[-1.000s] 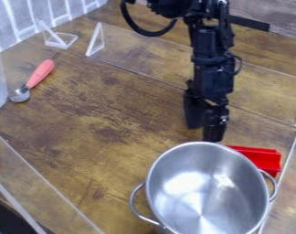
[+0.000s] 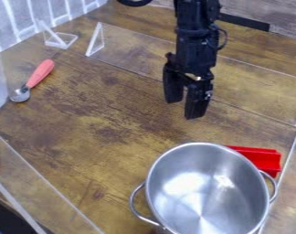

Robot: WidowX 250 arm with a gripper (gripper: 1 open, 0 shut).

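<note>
My black gripper [image 2: 186,99] hangs over the middle-right of the wooden table, its fingers apart and pointing down, with nothing visible between them. Below it, at the lower right, stands a large steel pot [image 2: 206,192] with two side handles. A red plastic piece [image 2: 260,157] lies just behind the pot's right side. A spoon-like tool with a red handle [image 2: 39,73] and a metal head lies at the upper left.
The wooden table [image 2: 89,128] is clear in its middle and left-centre. Clear plastic brackets [image 2: 96,38] stand at the back left, beside a white slatted edge. Clear panels line the table's sides.
My gripper has moved up and back, away from the pot and the red piece. The pot, red piece and spoon-like tool have not moved.
</note>
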